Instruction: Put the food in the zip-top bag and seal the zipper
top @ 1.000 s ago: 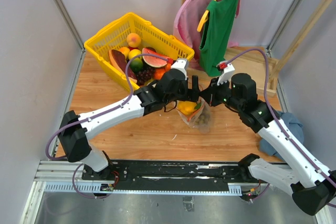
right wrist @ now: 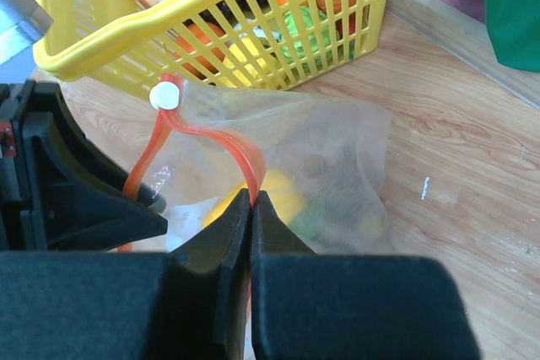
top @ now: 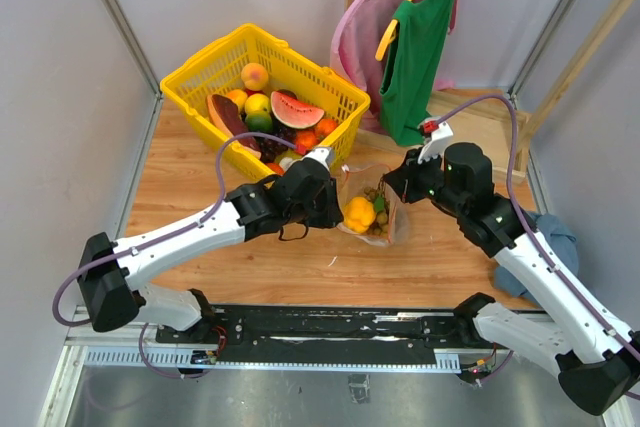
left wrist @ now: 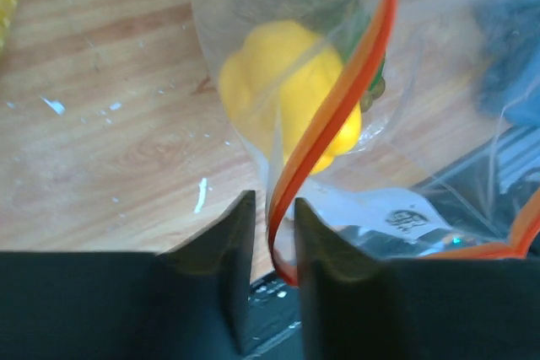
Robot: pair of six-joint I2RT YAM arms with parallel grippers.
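Observation:
The clear zip bag [top: 392, 226] holds a yellow pepper [top: 359, 214] and small brown and green items. My left gripper [top: 330, 209] is at the bag's left; the orange zipper edge [left wrist: 337, 107] runs down between its fingertips, whose grip I cannot confirm. My right gripper [top: 393, 185] is shut on the orange zipper edge [right wrist: 236, 145] at the bag's other side.
A yellow basket [top: 200, 82] of fruit stands behind the bag. Green and pink garments [top: 410, 67] hang at the back right. A blue cloth [top: 550, 257] lies at the right edge. The front left of the table is clear.
My left gripper has moved left and down, away from the right gripper, to the bag's left side. The bag looks more open from above. The right gripper has barely moved.

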